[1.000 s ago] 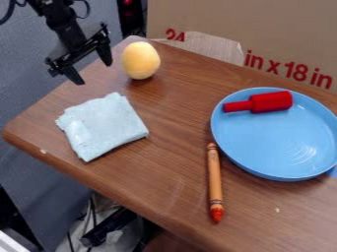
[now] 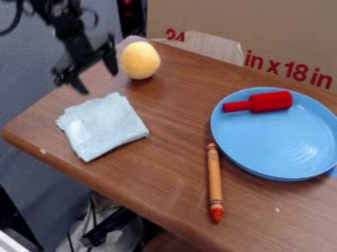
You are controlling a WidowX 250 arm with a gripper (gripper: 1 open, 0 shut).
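Note:
The black robot gripper (image 2: 90, 71) hangs blurred at the upper left, above the table's edge, left of a yellow egg-shaped object (image 2: 140, 60) and above a folded pale blue cloth (image 2: 101, 126). Its fingers point down, and the blur hides whether they are open or shut. An orange crayon (image 2: 215, 182) lies on the wooden table left of a blue plate (image 2: 277, 151). A red cylindrical object with a narrower handle (image 2: 270, 101) lies on the plate.
A large cardboard box (image 2: 237, 30) stands along the back of the table (image 2: 132, 187). The table's middle, between cloth and plate, is clear. The left table edge drops to a grey floor.
The gripper has moved down slightly and is now blurred. The objects on the table have not moved.

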